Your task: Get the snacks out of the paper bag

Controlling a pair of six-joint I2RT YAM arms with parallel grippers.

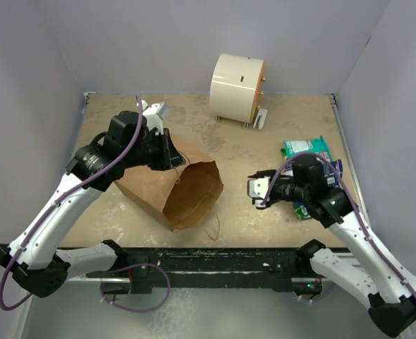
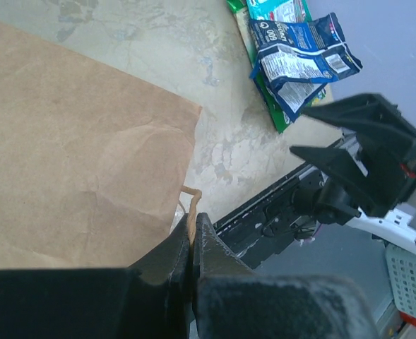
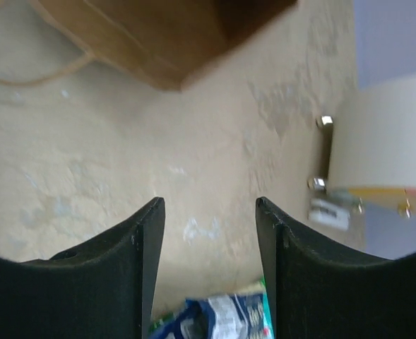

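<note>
The brown paper bag [image 1: 145, 185] lies on its side at the left of the table, its mouth facing right. My left gripper [image 1: 176, 164] is shut on the bag's twisted handle [image 2: 193, 212], which runs up from between the fingertips. In the top view, my right gripper [image 1: 254, 189] is between the bag and the snacks, open. Its fingers [image 3: 148, 244] stand apart with nothing between them. The snack packs lie piled at the right: a turquoise pack [image 1: 308, 146], a blue pack [image 2: 299, 60] and a green one [image 1: 301, 210]. Whatever is deeper in the bag cannot be seen.
A cream drum-shaped object [image 1: 234, 88] stands at the back with a small white piece [image 1: 260, 119] beside it. Table [image 1: 243, 152] between bag and snacks is bare. Grey walls close in the back and sides. A second handle [image 1: 216, 228] loops at the bag's front.
</note>
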